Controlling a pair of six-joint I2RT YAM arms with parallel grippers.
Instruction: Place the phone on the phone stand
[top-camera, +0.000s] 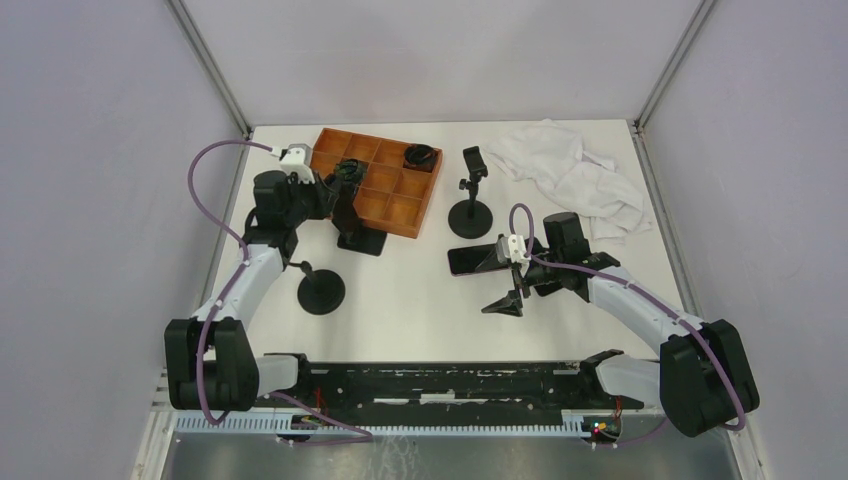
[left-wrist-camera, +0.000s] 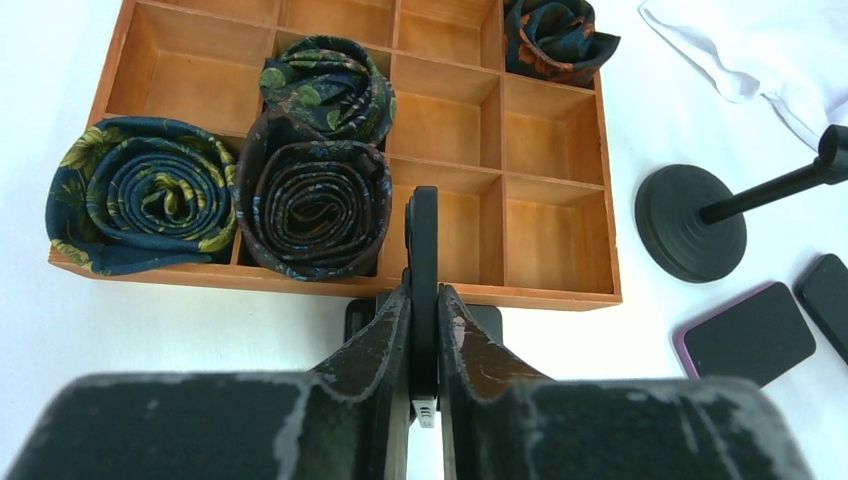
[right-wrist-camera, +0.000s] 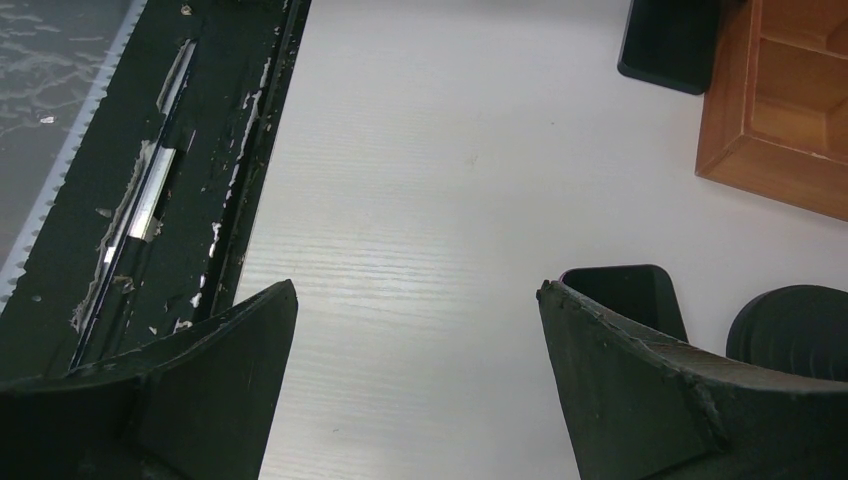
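Observation:
My left gripper is shut on a dark phone (left-wrist-camera: 423, 230), held edge-on over a black stand (top-camera: 362, 241) at the front of the wooden organizer; whether the phone rests on it cannot be told. My right gripper is open above the table. A dark phone (top-camera: 468, 259) lies near it, with another (left-wrist-camera: 829, 305) beside that. A round-based stand (top-camera: 470, 218) stands at back centre, another (top-camera: 322, 293) at front left.
The wooden organizer (top-camera: 405, 210) holds rolled ties (left-wrist-camera: 310, 210). A white cloth (top-camera: 570, 170) lies at back right. The front middle of the table (top-camera: 410, 310) is clear.

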